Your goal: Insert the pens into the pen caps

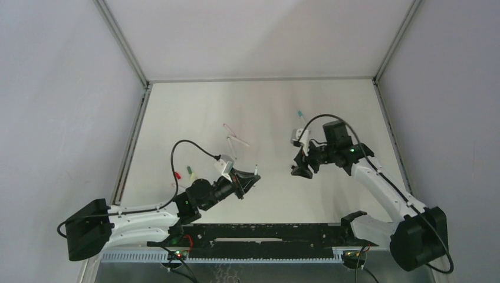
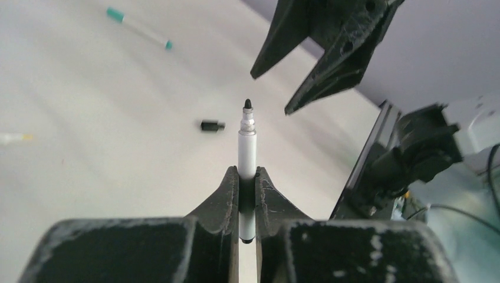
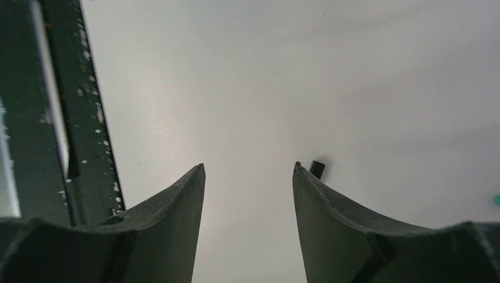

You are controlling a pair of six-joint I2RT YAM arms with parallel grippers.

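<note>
My left gripper is shut on a white pen, which stands upright with its bare black tip uppermost. On the table beyond it lies a short black cap, on its side and apart from the pen. My right gripper hangs open above the table, nothing between its fingers. In the right wrist view the black cap shows just past the right-hand fingertip, partly covered by it. From the top, the held pen is left of the right gripper, with a clear gap between them.
A pen with teal ends lies farther back; its teal cap shows in the top view. Several pale pens lie mid-left. Red cap and green cap lie near the left arm. The table's centre is mostly free.
</note>
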